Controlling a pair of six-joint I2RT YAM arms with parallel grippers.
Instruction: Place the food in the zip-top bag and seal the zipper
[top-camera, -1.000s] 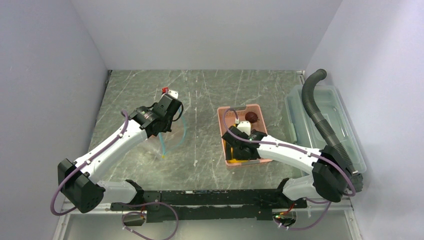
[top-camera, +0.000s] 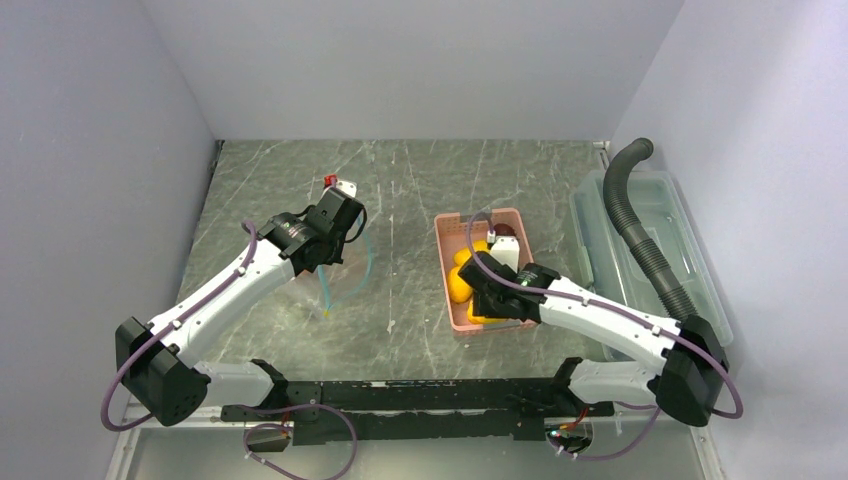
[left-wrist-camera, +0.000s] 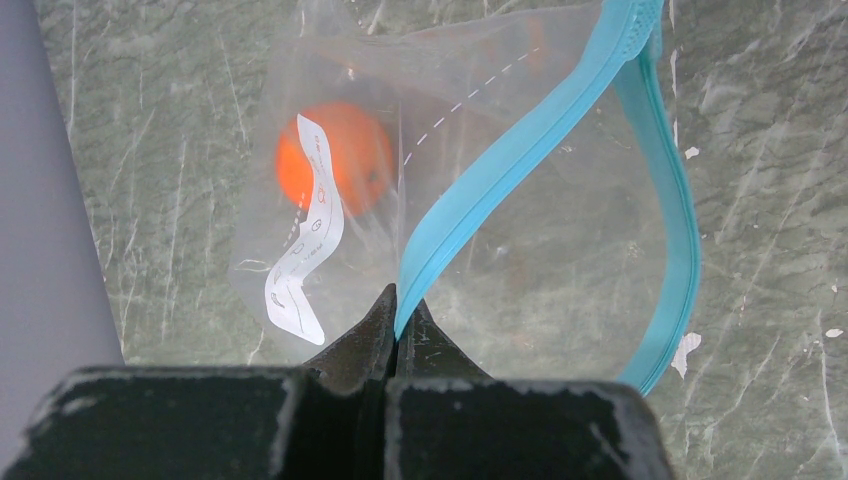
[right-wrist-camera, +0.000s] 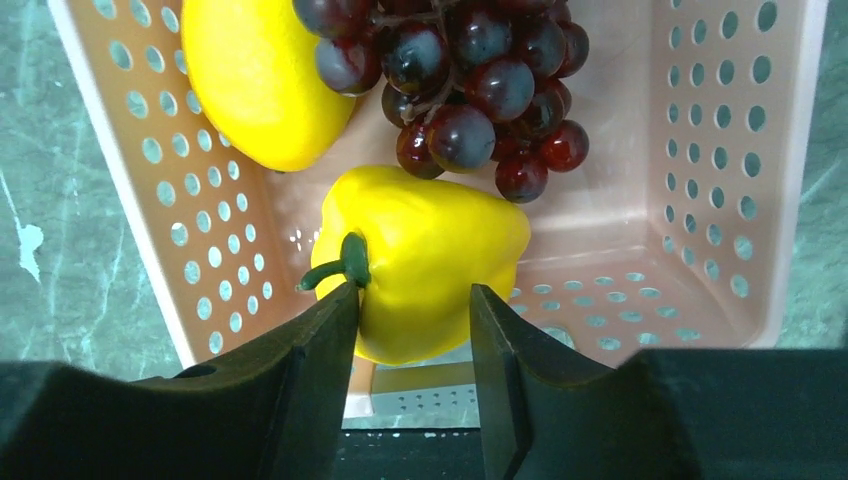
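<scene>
A clear zip bag with a light-blue zipper band (left-wrist-camera: 500, 178) lies spread in the left wrist view, its mouth gaping at the right. Inside it is an orange round fruit (left-wrist-camera: 362, 155), partly behind a white label (left-wrist-camera: 300, 268). My left gripper is shut on the near end of the blue band. In the right wrist view, a yellow bell pepper (right-wrist-camera: 440, 235) rests in the pink basket (right-wrist-camera: 735, 170). My right gripper stands part open over the pepper's near side, one fingertip near its green stem. Whether the fingers touch it, I cannot tell.
Dark grapes (right-wrist-camera: 470, 90) and a yellow oval fruit (right-wrist-camera: 260, 80) share the basket with the pepper. A clear lidded bin (top-camera: 655, 215) and a grey hose (top-camera: 640, 230) occupy the right side. Bare tabletop (top-camera: 405, 215) separates bag and basket.
Over the last second my right arm has shifted a little to the right above the basket, uncovering more yellow food at its left. The left arm and the bag have stayed still.
</scene>
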